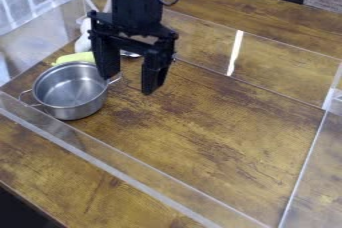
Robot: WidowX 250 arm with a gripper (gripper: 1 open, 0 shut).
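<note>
The black arm and gripper [131, 64] hang over the upper left of the workspace, with two dark fingers apart and nothing seen between them. A steel pot [70, 90] with handles sits below and left of the gripper. Behind the pot lie a yellow-green object [72, 58] and a white object [83, 40], both partly hidden by the arm. Some shiny metal behind the arm is too hidden to name.
Clear low walls border the wooden table [221, 137]. Its middle and right are clear. A white bar fence stands at the back left.
</note>
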